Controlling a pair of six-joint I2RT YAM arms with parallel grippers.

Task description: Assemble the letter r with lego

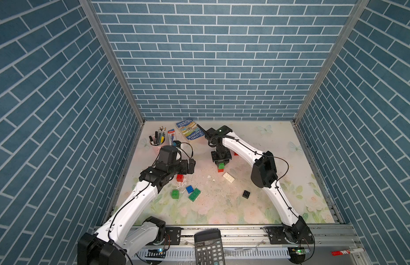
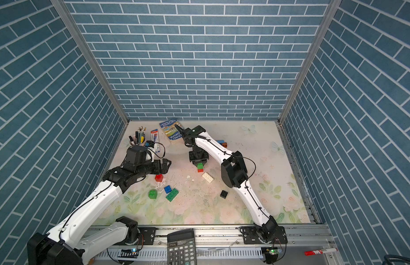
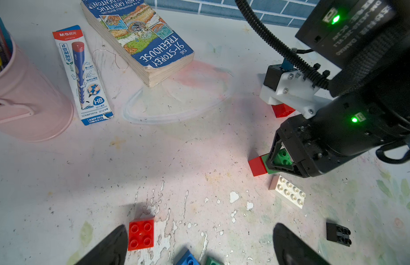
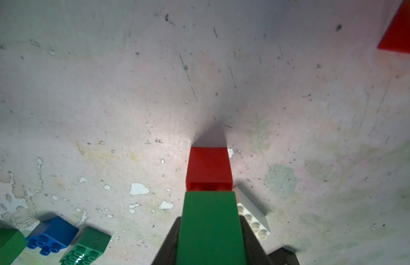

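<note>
In the right wrist view a green brick (image 4: 211,225) fills the space between the fingers of my right gripper, which is shut on it. A red brick (image 4: 209,170) is stacked with the green one, its far side showing beyond it. Whether the pair touches the table is hard to tell. My left gripper stands open and empty over the left part of the table. A red brick (image 3: 141,234) with studs up lies between and beyond its fingers. A blue brick (image 1: 189,189), a long green brick (image 1: 194,194) and a square green brick (image 1: 175,194) lie nearer the front.
A white brick (image 3: 288,192) lies close beside the held bricks, and a black brick (image 1: 246,194) farther right. Another red brick (image 3: 282,110) is partly hidden behind the right arm. A book (image 3: 141,37), pencil pack (image 3: 83,74) and pink cup (image 3: 32,97) stand at the back left.
</note>
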